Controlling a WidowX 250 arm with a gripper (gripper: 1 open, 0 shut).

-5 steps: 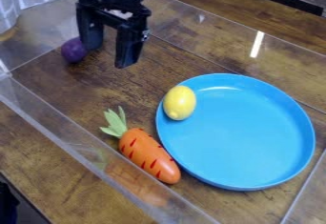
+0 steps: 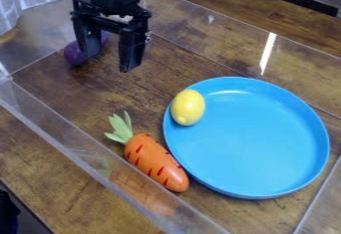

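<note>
The black gripper hangs open at the top left, its two fingers spread over a purple object, which it partly hides; whether they touch it cannot be told. An orange toy carrot with green leaves lies at the lower middle. A yellow oval object rests at the left edge of a blue plate.
Clear low walls surround the wooden work surface. Bare wood lies left of the carrot and across the back right, behind the plate.
The gripper has moved a little to the left, over toward the purple object, which is now more hidden behind it. The carrot, yellow object and plate are unchanged.
</note>
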